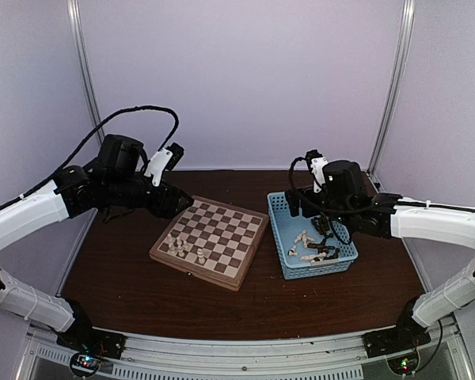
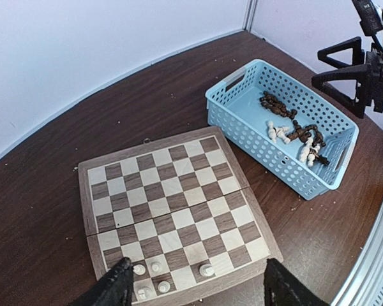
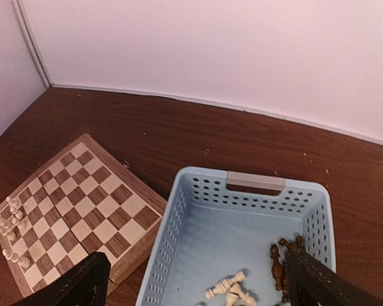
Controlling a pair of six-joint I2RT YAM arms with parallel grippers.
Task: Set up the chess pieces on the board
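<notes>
The chessboard lies flat on the table. Several white pieces stand upright near its front-left corner, and a lone white piece is a few squares to their right. My left gripper is above the board, fingers spread with nothing between them. In the blue basket lie loose white pieces and dark pieces. Over the basket, my right gripper is open and empty. Its two separated fingers also show in the left wrist view.
Dark table surface is clear in front of the board and behind it. The basket's raised walls stand close to the board's right side, with a narrow strip of table between. Pale walls enclose the back and sides.
</notes>
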